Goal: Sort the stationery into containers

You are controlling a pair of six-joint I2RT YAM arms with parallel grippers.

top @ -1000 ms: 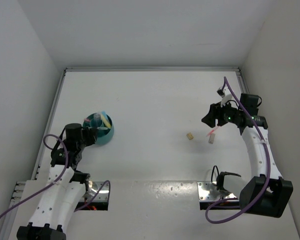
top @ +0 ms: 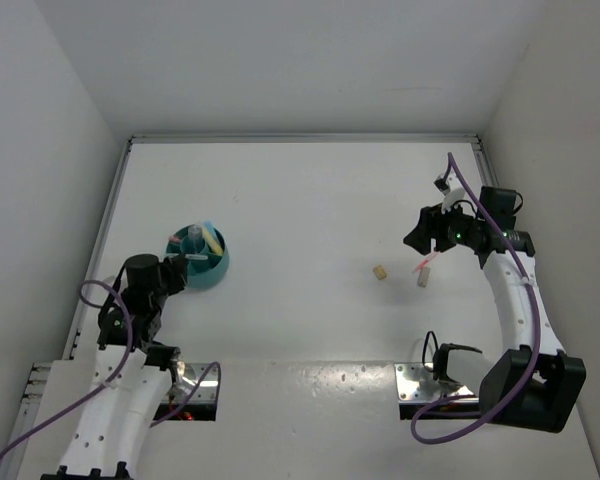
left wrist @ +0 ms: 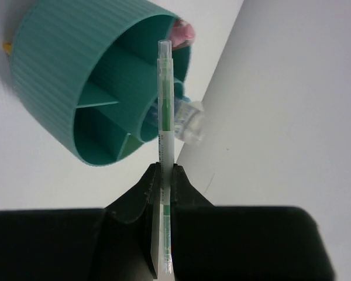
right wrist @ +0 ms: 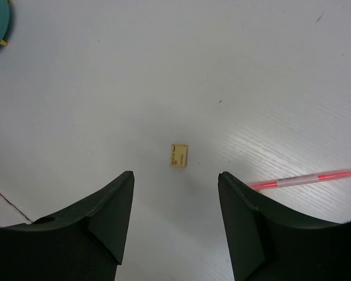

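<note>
A clear pen with green parts (left wrist: 166,111) is pinched in my left gripper, which is shut on it. Behind the pen in the left wrist view stands a round teal organizer (left wrist: 52,70) with dividers. The top view has the left gripper (top: 183,268) at the organizer's near left rim (top: 205,278). Inside it are a yellow item (top: 212,240), a clear bottle-like item (left wrist: 190,122) and a pink item (left wrist: 181,33). On the right, my right gripper hangs open and empty above the table. Below it lie a small tan block (right wrist: 179,155) and a pink pen (right wrist: 304,180).
A greyish block (top: 423,277) rests near the pink pen, under the right arm. The middle of the white table (top: 300,220) is bare. Walls rise at the left, back and right edges.
The left gripper has shifted very slightly toward the front left, and the pen's end shows over the organizer's rim. My right arm and the loose items look unmoved.
</note>
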